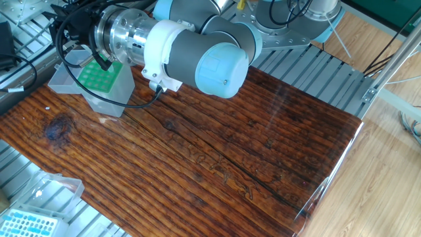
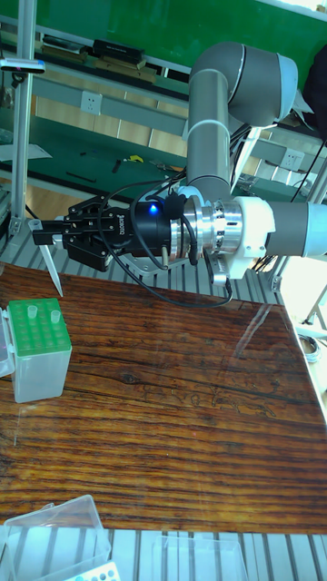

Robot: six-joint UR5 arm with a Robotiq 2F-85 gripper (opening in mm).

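A translucent tip box (image 2: 44,376) with a green perforated top (image 1: 100,79) stands at the left of the wooden board, its clear lid (image 1: 64,80) open to the side. Two pale tips (image 2: 54,316) stick up from the green top in exterior view 3. Above and behind the box, my gripper (image 2: 46,233) is held level, pointing left. Its fingers appear shut on a white tapered tip (image 2: 53,273), which hangs down slightly tilted and clear of the box. In exterior view 2 the cable and wrist hide the fingertips.
At the front left corner lies another open clear box (image 1: 56,191) beside a white rack with blue tips (image 1: 29,226). The wooden board (image 1: 217,158) is bare across its middle and right. A loose black cable (image 1: 79,79) loops beneath the wrist, near the tip box.
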